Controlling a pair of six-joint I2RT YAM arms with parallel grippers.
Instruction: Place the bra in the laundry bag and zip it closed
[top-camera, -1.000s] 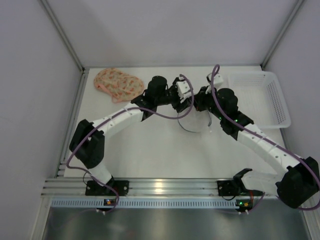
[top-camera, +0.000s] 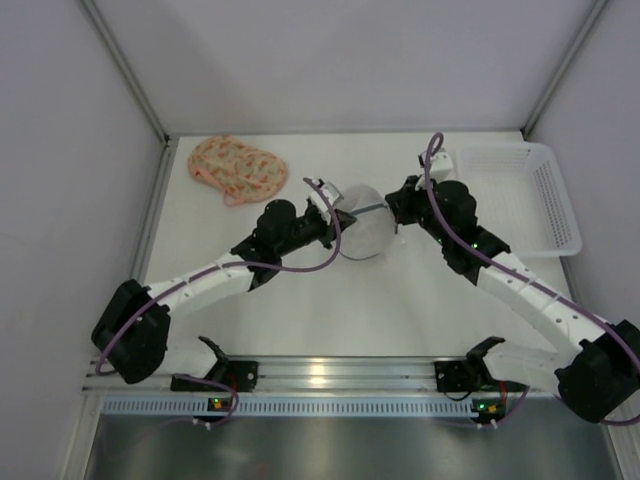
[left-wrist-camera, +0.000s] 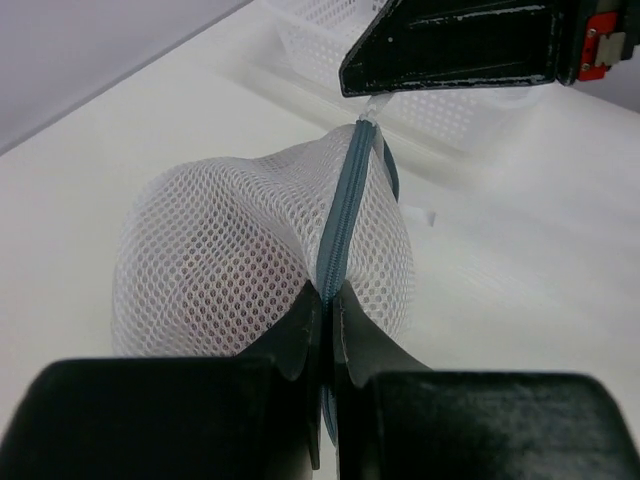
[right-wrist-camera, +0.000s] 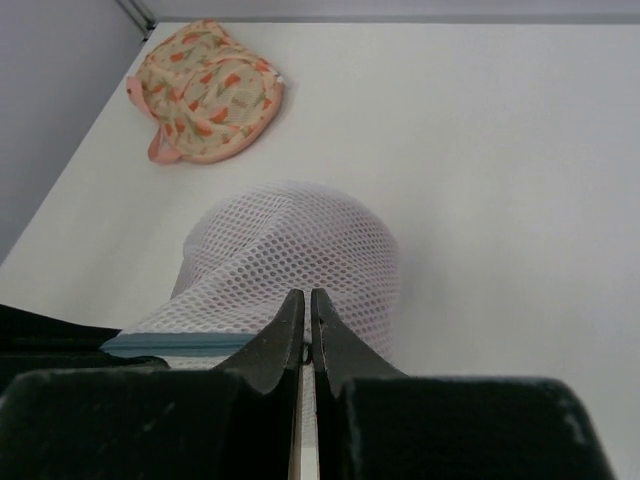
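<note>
A white mesh laundry bag (top-camera: 364, 236) (left-wrist-camera: 210, 250) (right-wrist-camera: 280, 250) stands between the grippers, its grey-blue zipper (left-wrist-camera: 345, 195) stretched across it. My left gripper (top-camera: 342, 220) is shut on the zipper band at one end. My right gripper (top-camera: 398, 200) is shut at the other end, where a thin whitish piece shows just past the band in the left wrist view; what lies between its fingertips is hard to tell. The peach patterned bra (top-camera: 236, 170) (right-wrist-camera: 205, 95) lies flat at the back left of the white table.
A white perforated basket (top-camera: 555, 205) (left-wrist-camera: 450, 115) sits on the right side of the table. The table's front-centre and left (top-camera: 300, 310) are bare white surface. Walls and rails border the workspace.
My left gripper has drawn back leftward along the zipper, away from the right gripper, exposing the band between them. The right arm has moved only slightly. The bra is unchanged.
</note>
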